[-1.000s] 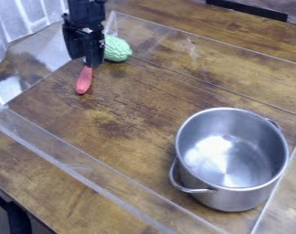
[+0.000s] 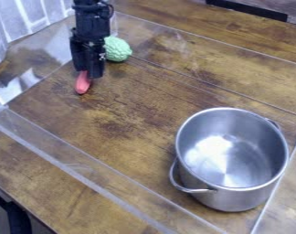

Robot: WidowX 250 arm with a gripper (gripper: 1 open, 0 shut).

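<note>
My black gripper (image 2: 89, 66) is low at the top left, over a red elongated object (image 2: 82, 84) on the wooden table, hiding its upper part; whether the fingers are open or shut on it is unclear. A pale green cabbage-like object (image 2: 116, 49) lies just right of the gripper. A steel pot (image 2: 231, 157) with side handles stands at the lower right, empty.
Clear strips border the work area, and a white cloth-like sheet (image 2: 10, 27) is at the upper left. The middle of the table (image 2: 138, 119) is bare.
My gripper has moved down onto the red object since a second ago, covering more of it. The green object and the pot have not visibly moved.
</note>
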